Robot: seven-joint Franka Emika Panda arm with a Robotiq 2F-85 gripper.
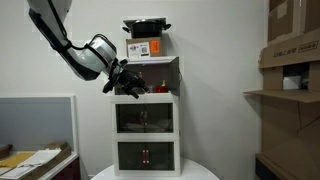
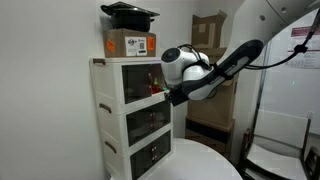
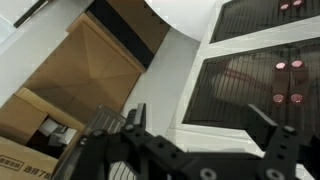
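A white cabinet (image 1: 147, 133) with dark double doors stands on a round white table, its top compartment facing the arm. My gripper (image 1: 133, 90) hovers in front of that top compartment, open and apparently empty. In the wrist view, the gripper has its two fingers spread wide, with cabinet doors (image 3: 260, 85) and small red-brown handles (image 3: 280, 98) beyond them. A small red item (image 1: 162, 88) and a green one sit in the top compartment near its right side; the arm partly covers the opening.
A cardboard box (image 1: 144, 48) and a black pot (image 1: 148, 27) are stacked on the cabinet top. Cardboard boxes (image 1: 291, 90) fill the right side. The round table (image 1: 196, 171) looks bare in front. A white chair (image 2: 278, 140) stands farther off.
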